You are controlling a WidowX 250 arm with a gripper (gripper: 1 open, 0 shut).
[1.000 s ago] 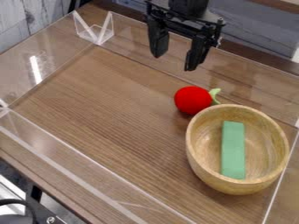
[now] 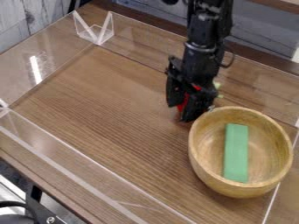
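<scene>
The black robot gripper [image 2: 184, 96] is lowered over a red tomato-like object [image 2: 187, 111] with a green stem, just behind a light wooden bowl [image 2: 268, 175]. The gripper's fingers surround the red object and largely hide it; whether they are closed on it is unclear. A green rectangular block [image 2: 236, 153] lies inside the bowl.
The wooden table [image 2: 93, 114] is clear on the left and in front. A small clear wire-like holder [image 2: 93, 28] stands at the back left corner. Raised edges border the table at the back and left.
The gripper has descended from above the back of the table onto the red object, which it now mostly covers. The bowl and green block have moved slightly to the right and front.
</scene>
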